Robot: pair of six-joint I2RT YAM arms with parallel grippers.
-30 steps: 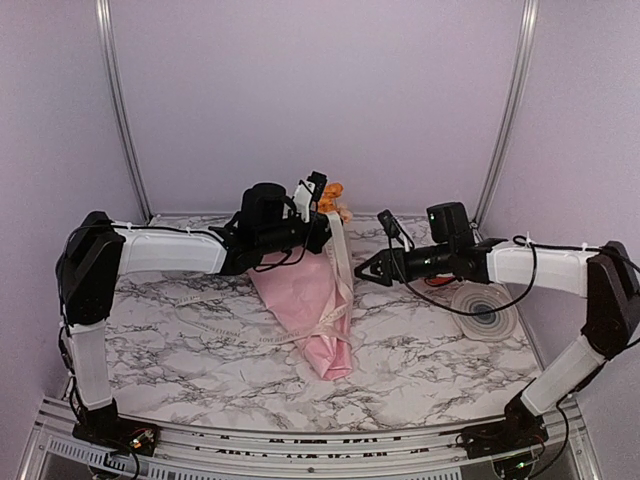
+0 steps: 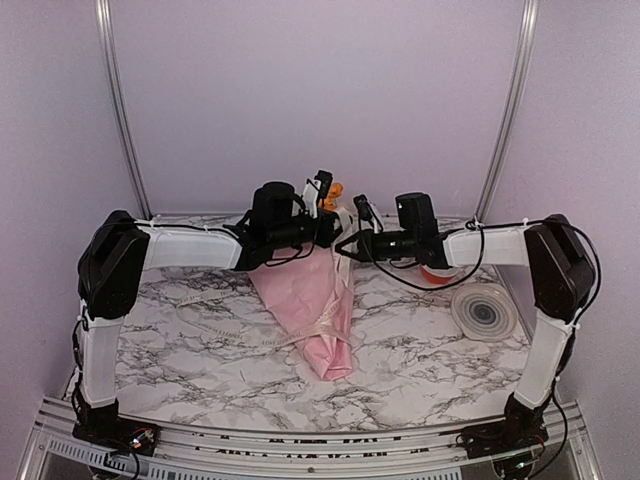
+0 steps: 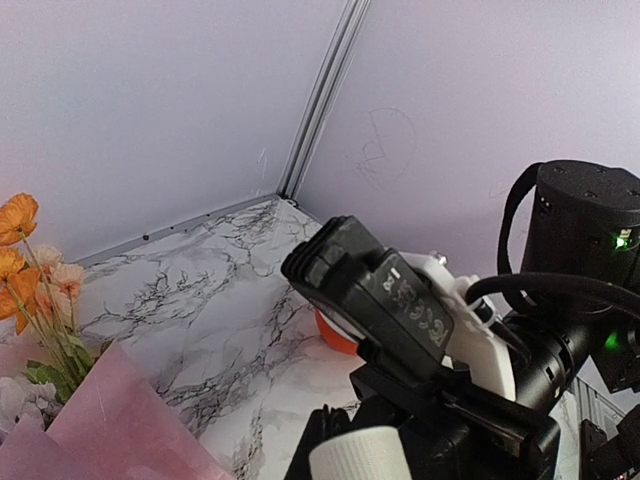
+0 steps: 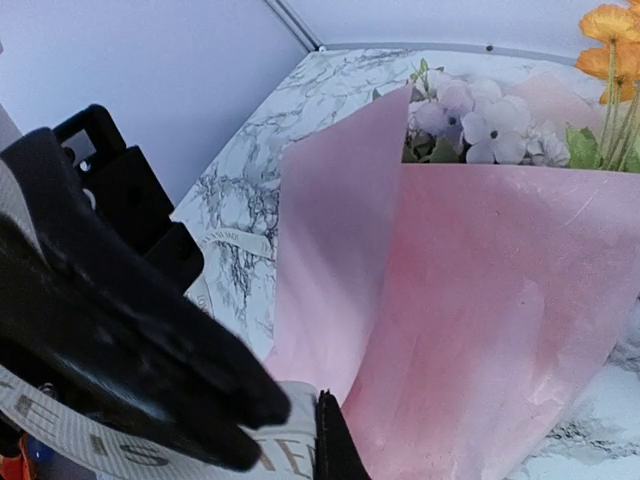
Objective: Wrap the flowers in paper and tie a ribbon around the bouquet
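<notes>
A bouquet lies on the table in a pink wrapper (image 2: 300, 290), with orange flowers (image 3: 18, 270) and pale blossoms (image 4: 495, 125) at its far end. A white printed ribbon (image 2: 325, 328) goes round the narrow lower part of the wrapper, and one length rises to my grippers. My left gripper (image 2: 334, 228) is shut on that raised length, above the wrapper. Close beside it, my right gripper (image 2: 342, 246) is shut too, the ribbon (image 4: 290, 440) running up to its fingers (image 4: 335, 440) in the right wrist view. Each gripper partly hides the other's fingertips.
Another stretch of ribbon (image 2: 210, 330) loops loosely over the table on the left. A round ringed lid (image 2: 484, 312) lies at the right, near an orange-red container (image 2: 438, 275) partly behind the right arm. The front of the table is clear.
My right gripper has moved toward the back, left and slightly down, from apart from the ribbon to the raised length, and has shut. The left gripper has shifted slightly right; the bouquet stays put.
</notes>
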